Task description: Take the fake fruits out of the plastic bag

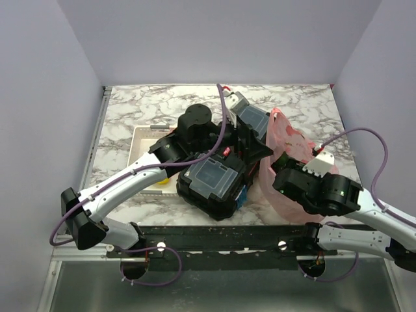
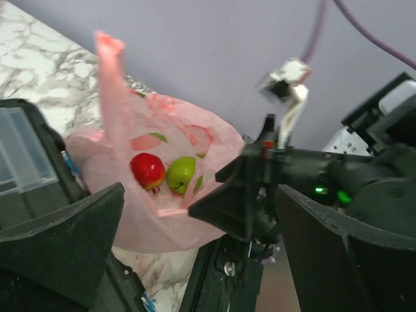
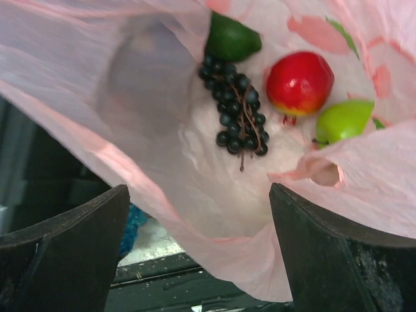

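The thin pink plastic bag [image 1: 280,198] stands at the right of the table with its mouth spread. Inside it, the right wrist view shows a dark green fruit [image 3: 232,38], a bunch of black grapes [image 3: 235,107], a red pomegranate [image 3: 299,83] and a green fruit [image 3: 343,121] partly behind a fold. My right gripper is open at the bag's mouth, the fruits lying beyond its fingertips. My left gripper [image 1: 259,148] is open over the black case, close to the bag's left edge; nothing sits between its fingers.
The black case [image 1: 211,179] with clear lids lies directly left of the bag. Further left is a white tray [image 1: 140,142], mostly behind my left arm, with a bit of yellow fruit [image 1: 163,181] showing. Bare marble table [image 1: 318,101] lies behind the bag.
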